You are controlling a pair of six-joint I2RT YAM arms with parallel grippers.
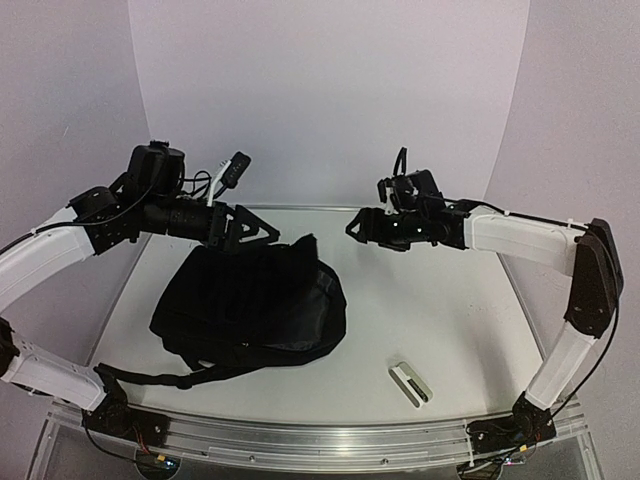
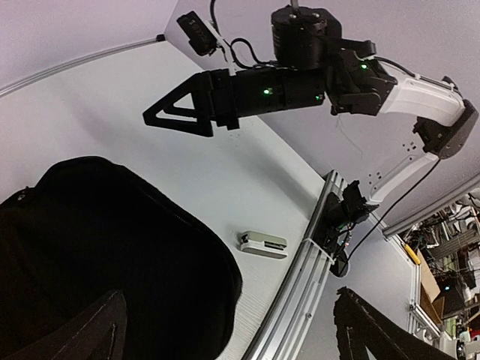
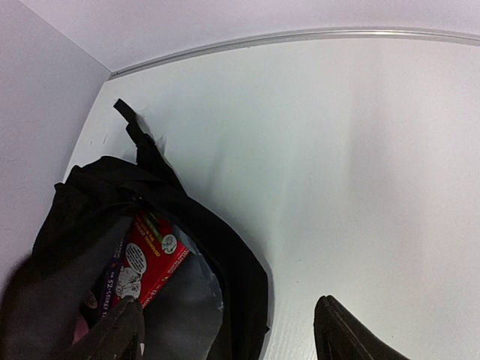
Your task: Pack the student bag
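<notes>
The black bag [image 1: 235, 300] lies on the left half of the table, its opening towards the right and partly covered by a dark flap. Inside it, the right wrist view shows a red book [image 3: 154, 259] and edges of other items. Above the bag's back edge is my left gripper [image 1: 262, 232], open and empty, fingers [image 2: 105, 330] wide apart. My right gripper [image 1: 364, 228] hovers right of the bag, clear of it, also open with nothing between its fingers. A small pale, elongated object [image 1: 410, 384], like a stapler, rests at the front right.
A black strap [image 1: 150, 379] trails from the bag along the table's front left. Bare white table [image 1: 450, 310] spreads to the right. A metal rail [image 1: 320, 432] borders the front, and pale walls enclose the other sides.
</notes>
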